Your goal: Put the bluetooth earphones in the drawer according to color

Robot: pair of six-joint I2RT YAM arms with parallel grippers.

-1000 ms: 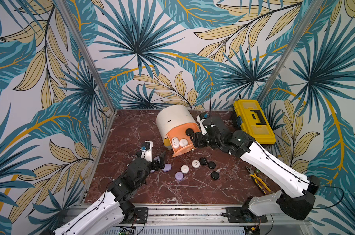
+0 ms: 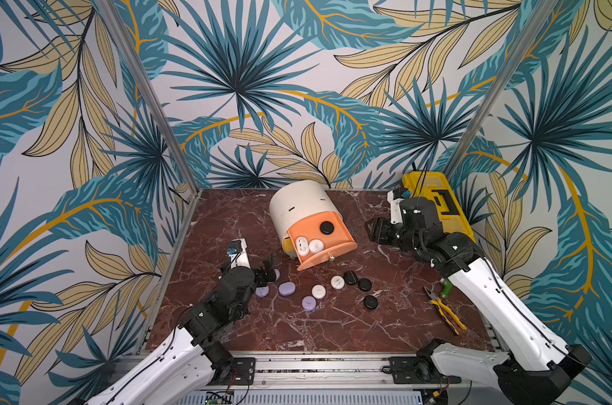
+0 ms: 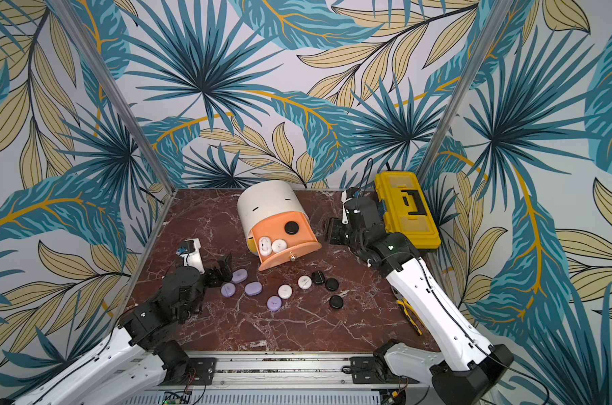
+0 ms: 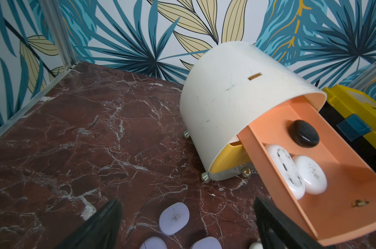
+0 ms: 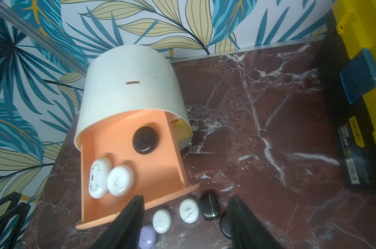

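Note:
The orange drawer (image 2: 333, 253) of the white rounded cabinet (image 2: 299, 202) is pulled out. Inside it lie a black earphone case (image 5: 145, 139) and two white cases side by side, one longer (image 4: 285, 170), one round (image 4: 310, 174). In front on the table are two white cases (image 2: 337, 282), several black cases (image 2: 364, 284) and several purple cases (image 3: 253, 289). My left gripper (image 2: 270, 270) stands open above the purple cases, holding nothing. To the right of the drawer, my right gripper (image 2: 376, 233) is open and empty, its blurred fingers (image 5: 127, 224) framing the lower edge of the right wrist view.
A yellow toolbox (image 3: 407, 209) stands at the back right, behind the right arm. Yellow-handled pliers (image 2: 447, 316) lie near the right table edge. Bare marble table (image 4: 92, 137) stretches left of the cabinet.
The left gripper shifted slightly left. The cases look unmoved.

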